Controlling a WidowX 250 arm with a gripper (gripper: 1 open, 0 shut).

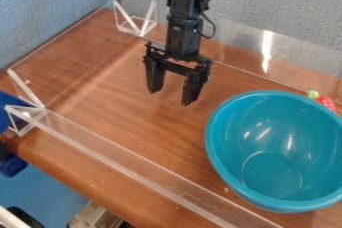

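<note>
My black gripper [173, 84] hangs over the middle-back of the wooden table [127, 142], its two fingers spread apart with nothing between them. A large teal bowl [274, 147] sits at the right front, to the lower right of the gripper.
Clear acrylic barriers with white brackets [30, 107] border the table at left and back. A small red object [325, 102] lies behind the bowl at the right edge. A blue object [10, 107] is at the far left. The middle and left of the table are bare.
</note>
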